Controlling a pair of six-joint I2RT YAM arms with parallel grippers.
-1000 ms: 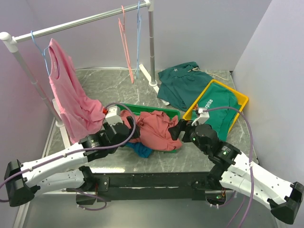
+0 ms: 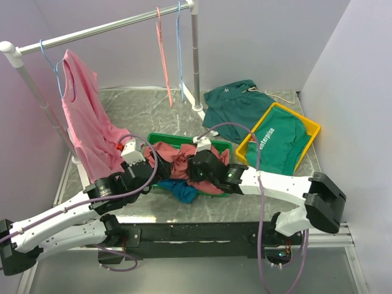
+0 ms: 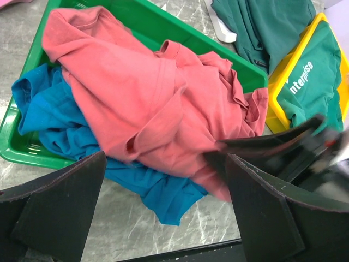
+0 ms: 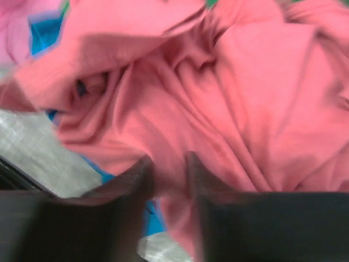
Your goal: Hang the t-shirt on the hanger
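Note:
A salmon pink T-shirt [image 2: 175, 156] lies crumpled in the green bin [image 2: 168, 139] over a blue garment [image 3: 54, 109]. My left gripper hangs open above it. My right gripper [image 2: 195, 166] is down at the pink cloth; in the right wrist view its fingers are blurred against the fabric, so its grip is unclear. Empty hangers, a pink one [image 2: 163, 55] and a blue one [image 2: 180, 49], hang on the rail [image 2: 104, 26]. A pink sleeveless top [image 2: 92, 122] is on another hanger at the left.
A yellow tray [image 2: 312, 131] with a green garment stands at the right, and a dark green garment [image 2: 233, 107] lies behind it. The rack post [image 2: 195, 61] stands at the back.
My right arm has swung left and forward from beside the bin onto the pink cloth. The left gripper has shifted slightly.

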